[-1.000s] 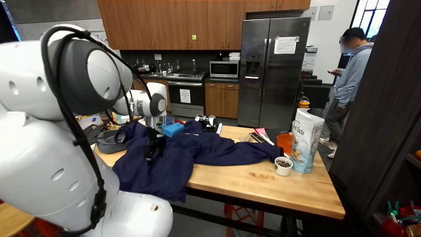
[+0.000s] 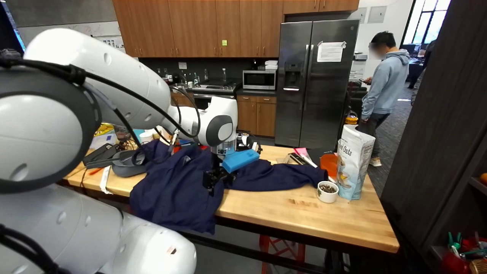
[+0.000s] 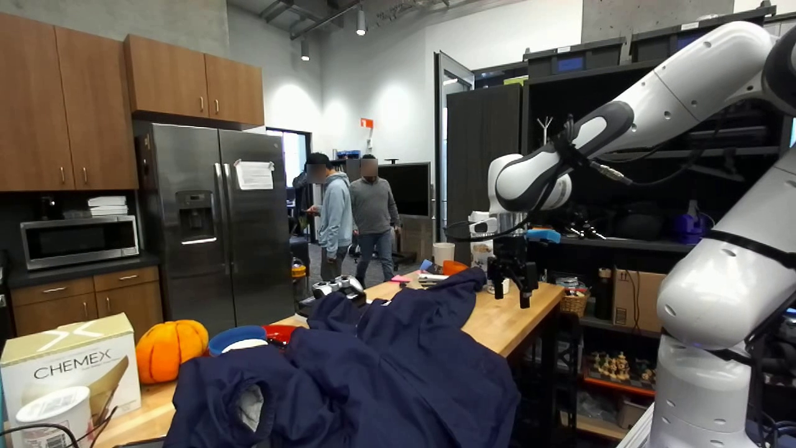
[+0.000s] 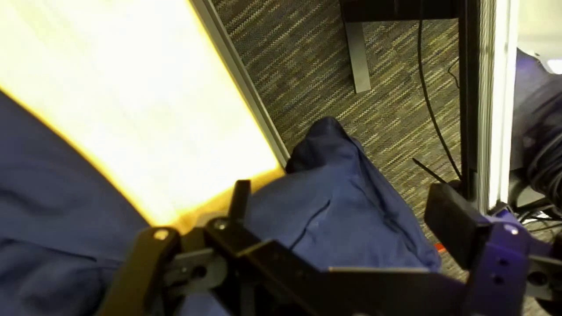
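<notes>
A navy garment (image 2: pixel 171 198) lies spread over the wooden table (image 2: pixel 292 207). One sleeve (image 2: pixel 278 177) stretches to the right, and the lower body hangs past the front edge. My gripper (image 2: pixel 219 183) points down above the cloth near that edge, with its fingers open. From the other side, the gripper (image 3: pixel 512 297) appears beyond the garment (image 3: pixel 395 373), fingers apart and nothing between them. In the wrist view, a corner of the garment (image 4: pixel 342 210) droops over the table's edge below the spread fingers; no grasp on it shows.
At the table's right end stand a white cup (image 2: pixel 327 195) of dark bits, an oats bag (image 2: pixel 351 169) and an orange bowl (image 2: pixel 327 164). A dark cap (image 2: pixel 128 164) lies to the left. A pumpkin (image 3: pixel 171 351) and Chemex box (image 3: pixel 74 373) sit at the other end. Bare wood fronts the sleeve.
My arm has swung right, taking the gripper from over the garment's middle to near its right side by the sleeve. The garment looks unmoved. The person in the background has shifted left.
</notes>
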